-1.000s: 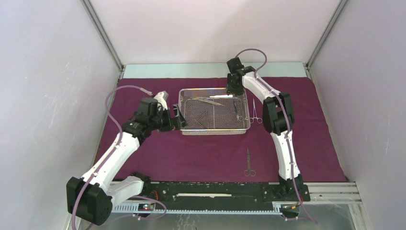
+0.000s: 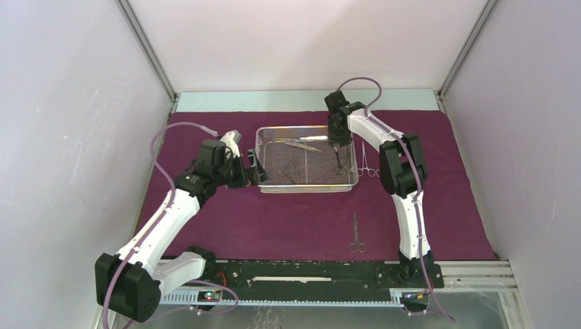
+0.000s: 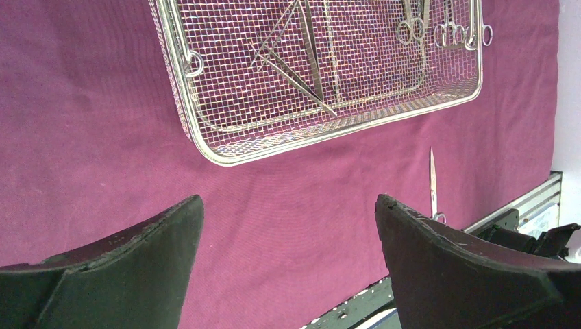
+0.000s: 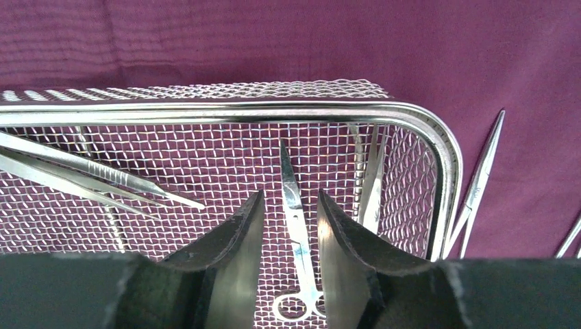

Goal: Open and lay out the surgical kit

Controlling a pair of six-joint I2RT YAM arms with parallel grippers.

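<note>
The wire instrument tray point(image 2: 306, 188) sits mid-cloth, holding tweezers point(image 2: 300, 146) and several other instruments. In the right wrist view, scissors point(image 4: 293, 219) lie on the mesh, with my right gripper above them, its fingers part open either side of them. My left gripper stands open at the tray's left end, nothing between its fingers. Outside the tray, scissor-like instruments point(image 2: 364, 164) lie to its right, and another pair of scissors point(image 2: 355, 241) lies in front on the cloth.
Purple cloth point(image 2: 308, 226) covers the table, clear in front-left of the tray and at the far right. Walls stand at both sides and behind; a dark rail point(image 2: 322, 271) runs along the front edge.
Over the last second my right arm has shifted a little toward the front and right, over the tray's right part. The left arm and instruments show no visible movement.
</note>
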